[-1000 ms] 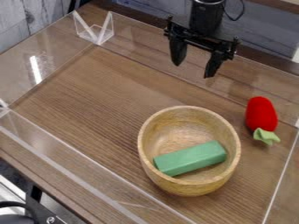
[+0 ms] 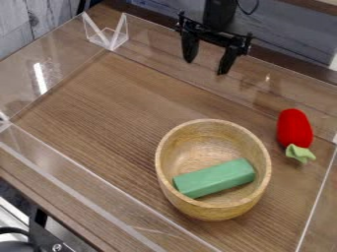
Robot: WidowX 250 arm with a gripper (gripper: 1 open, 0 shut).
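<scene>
My black gripper [image 2: 208, 51] is at the top centre of the camera view, over the back of the wooden table, with its fingers spread open and nothing visible between them. A tan round bowl [image 2: 175, 150] sits at the front centre-right, holding a green block [image 2: 215, 177] that lies diagonally inside. To the right of the bowl lies a red object [image 2: 294, 125] with a pale green top, resembling a toy strawberry or vegetable.
A clear or white wire-like holder [image 2: 105, 31] stands at the back left. The left and middle of the table [image 2: 79, 118] are otherwise bare. A raised rim runs along the back edge.
My gripper has moved slightly back and left, higher in the view. The bowl, green block and red object have not moved.
</scene>
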